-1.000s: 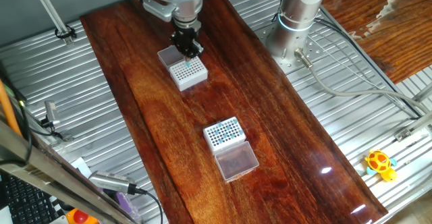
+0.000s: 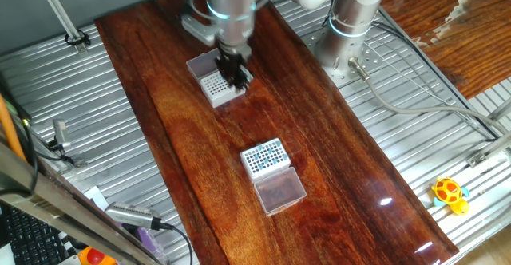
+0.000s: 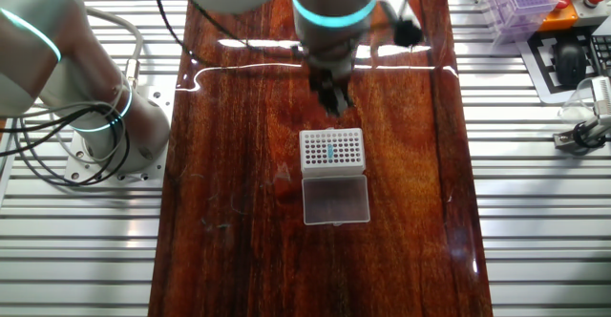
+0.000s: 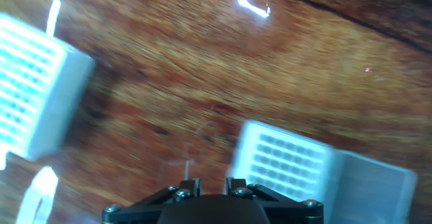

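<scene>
Two white tip racks with open clear lids stand on the dark wooden board. Around the gripper in exterior view 1 is the upper rack [image 2: 220, 89]; the lower rack [image 2: 265, 159] stands nearer the camera, with several teal items in its holes. My gripper [image 2: 237, 75] hangs over the upper rack's right part. Exterior view 2 has a rack [image 3: 331, 152] with a short teal column among its holes, the blurred gripper [image 3: 334, 102] just beyond it. In the wrist view, a gap shows between the black fingers, with nothing visible in it; a blurred lidded rack [image 4: 287, 162] lies ahead right.
The lower rack's lid [image 2: 280, 191] lies open toward the camera. A second blurred rack [image 4: 34, 82] fills the wrist view's left edge. A toy turtle [image 2: 449, 194] sits off the board at the right. Bare wood separates the racks.
Over the last second or so the arm has moved right and toward the camera in exterior view 1, from the upper rack's back edge to its right side. Both racks stay put.
</scene>
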